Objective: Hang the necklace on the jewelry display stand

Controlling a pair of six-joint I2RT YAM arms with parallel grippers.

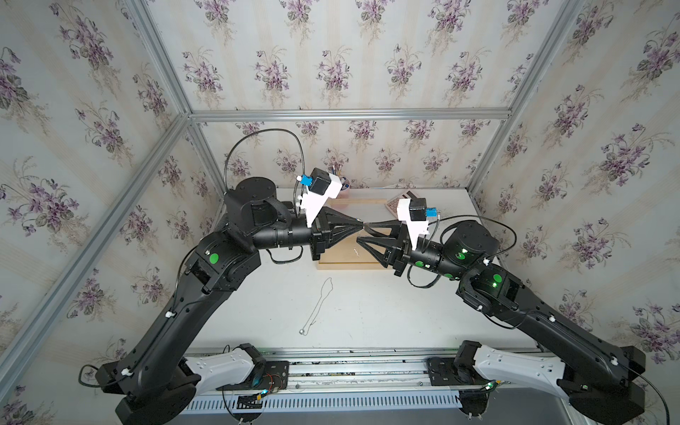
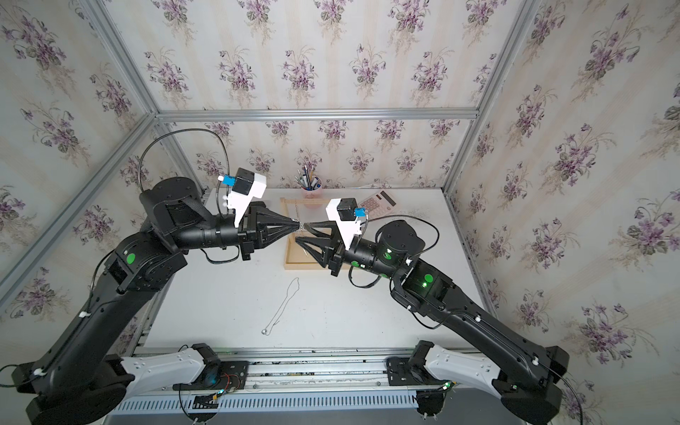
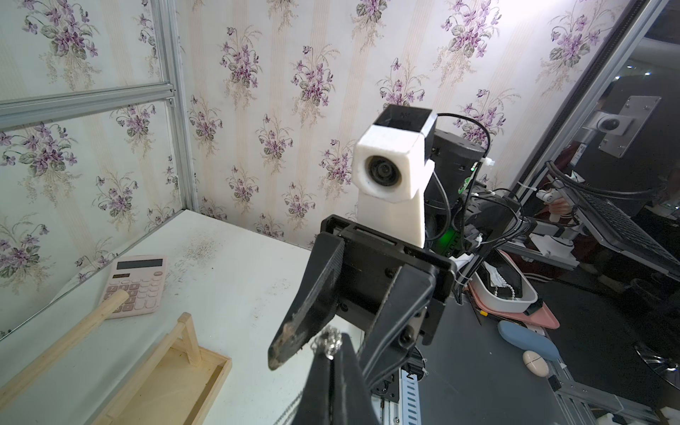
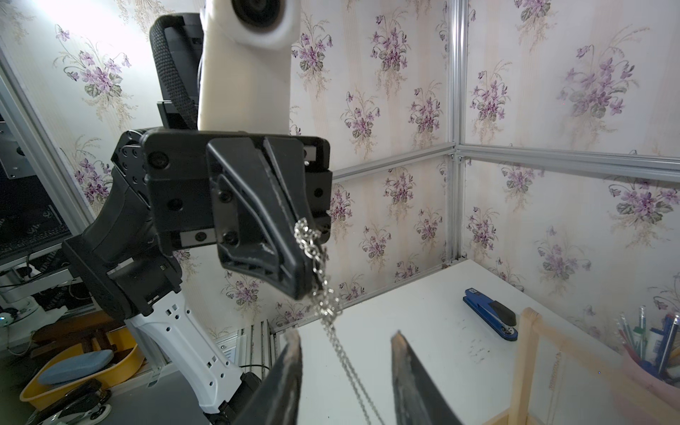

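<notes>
My left gripper (image 1: 357, 225) is shut, with a silver necklace chain (image 4: 322, 297) pinched at its tips and hanging down below it. My right gripper (image 2: 306, 233) stands open, its fingertips around the chain close to the left fingertips, as the right wrist view shows. A second necklace (image 1: 315, 308) lies on the front of the white table. The wooden display stand (image 2: 287, 262) is behind both grippers, partly hidden by them, with thin chain hanging on it in the right wrist view.
A pink calculator (image 3: 138, 283) lies at the back right, a blue stapler (image 4: 487, 311) lies at the back left, and a pink pen cup (image 2: 311, 184) stands at the back. The table's front and sides are clear except for the second necklace and the stapler.
</notes>
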